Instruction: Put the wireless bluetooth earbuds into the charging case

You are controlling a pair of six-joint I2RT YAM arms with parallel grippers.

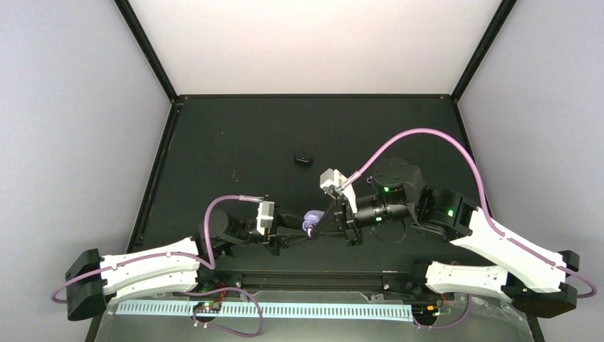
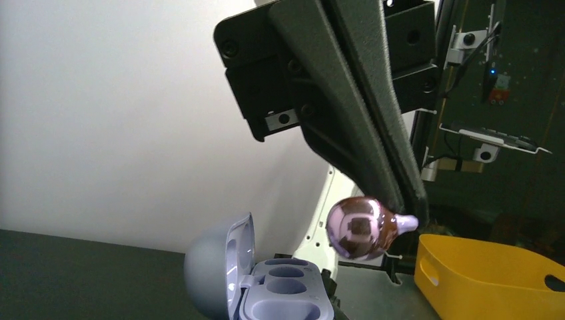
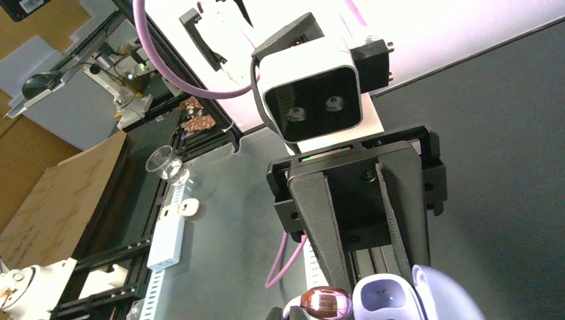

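Note:
The pale purple charging case (image 2: pixel 280 297) has its lid standing open, and in the left wrist view its wells look empty. My left gripper (image 1: pixel 302 229) is shut on the case; its fingers (image 3: pixel 332 233) reach down to it in the right wrist view. A shiny purple-brown earbud (image 2: pixel 360 228) is at the fingertips (image 2: pixel 414 212) of my right gripper (image 1: pixel 314 233), shut on its narrow end. It hangs beside and above the case, apart from the wells in the left wrist view. The right fingertips show only at the bottom edge of the right wrist view.
A black object (image 1: pixel 303 159) lies on the dark mat, and a small purplish thing (image 1: pixel 370 179), perhaps another earbud, lies near the right arm. A yellow basket (image 2: pixel 496 277) stands in the background. The far mat is otherwise clear.

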